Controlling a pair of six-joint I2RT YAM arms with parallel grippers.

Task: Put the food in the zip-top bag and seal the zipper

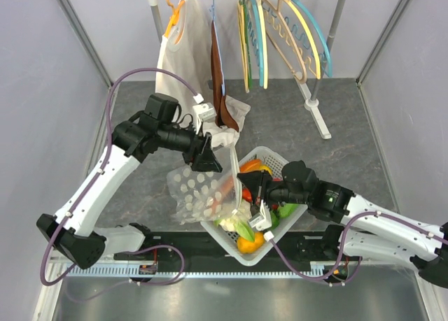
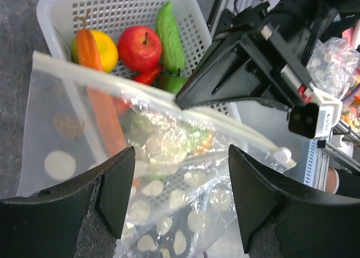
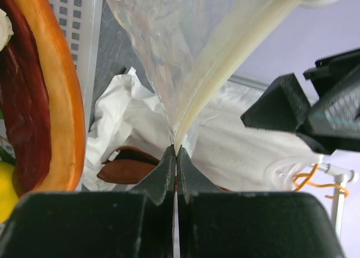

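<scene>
A clear dotted zip top bag (image 1: 199, 194) hangs over the left side of the white food basket (image 1: 283, 225). My right gripper (image 1: 245, 180) is shut on the bag's zipper edge, seen pinched between its tips in the right wrist view (image 3: 176, 154). My left gripper stands open just above the bag's top edge, its fingers apart with the bag showing below and between them. The basket holds an apple (image 2: 139, 49), a long green vegetable (image 2: 167, 33), a cauliflower (image 1: 232, 219), orange-red long items (image 3: 50, 106) and yellow items (image 1: 250, 243).
A clothes rack with hangers (image 1: 294, 34) stands at the back, with a white garment (image 1: 178, 55) and brown cloth (image 1: 221, 104) hanging down to the floor. Bare grey floor (image 1: 343, 167) lies to the right of the basket.
</scene>
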